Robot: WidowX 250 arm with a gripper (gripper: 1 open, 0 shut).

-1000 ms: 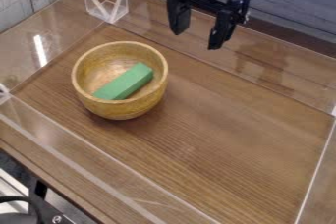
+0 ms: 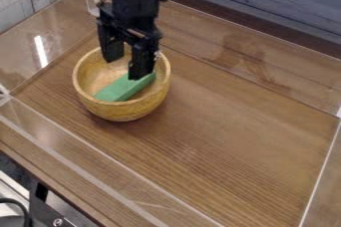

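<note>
A yellow bowl (image 2: pixel 122 110) sits left of the table's middle with a green oblong object (image 2: pixel 127 87) inside. My dark gripper (image 2: pixel 127 47) hangs directly over the bowl's back part, its fingers open and pointing down toward the green object. Part of the bowl's back is hidden behind the gripper.
The wooden table (image 2: pixel 240 141) is clear to the right and in front of the bowl. A raised dark edge runs along the back, and cables lie at the lower left corner.
My gripper has moved left and down from the back middle of the table to over the bowl. The bowl and green object look unmoved.
</note>
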